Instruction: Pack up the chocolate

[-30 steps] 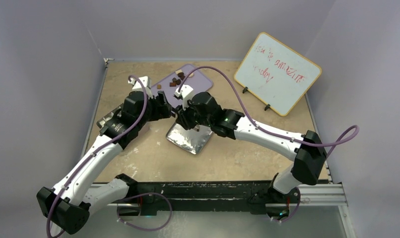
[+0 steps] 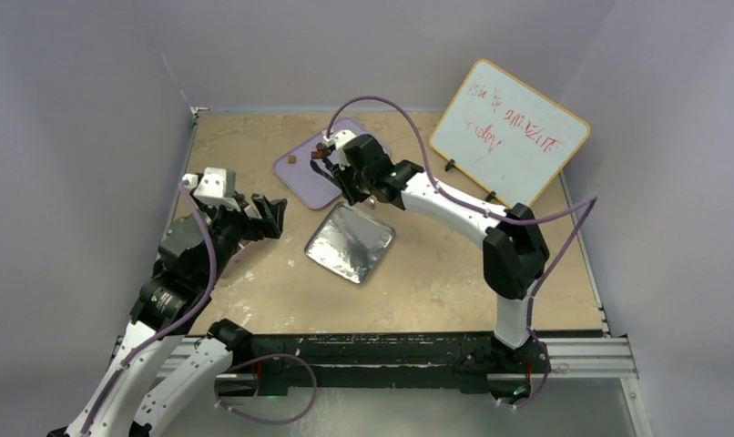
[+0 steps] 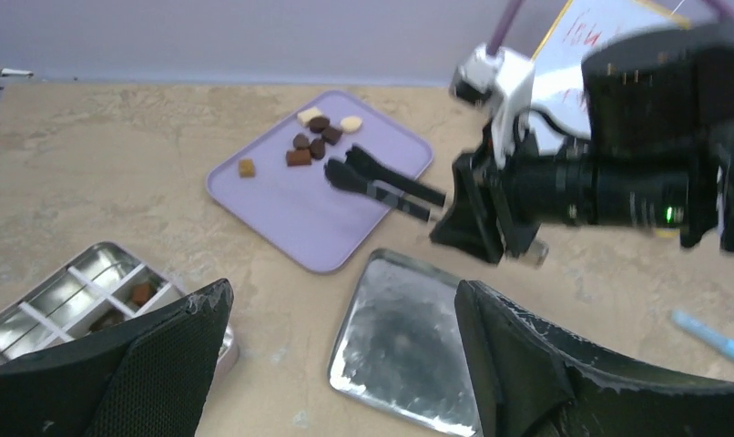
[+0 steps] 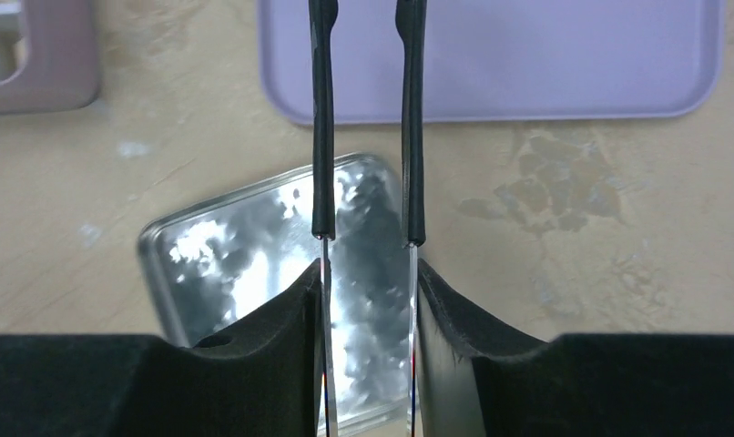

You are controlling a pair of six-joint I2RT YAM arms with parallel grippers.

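Note:
Several chocolate pieces, brown, cream and tan (image 3: 298,157), lie on a lavender tray (image 3: 281,228). My right gripper (image 2: 343,182) is shut on black tongs, whose two arms stand apart above the tray in the right wrist view (image 4: 323,127). A compartmented box (image 3: 45,300) with a few brown pieces (image 3: 142,293) inside sits at the left, largely hidden by the left arm in the top view. My left gripper (image 2: 263,218) stands open, left of the lavender tray, nothing seen between its fingers.
A silver tray (image 2: 350,244) lies in front of the lavender tray. A whiteboard (image 2: 509,132) stands at the back right, and a blue stick (image 3: 709,335) lies on the table at the right. The front middle of the table is clear.
My left gripper has moved left and toward the front, away from the right one. My right gripper has moved back over the lavender tray with the tongs.

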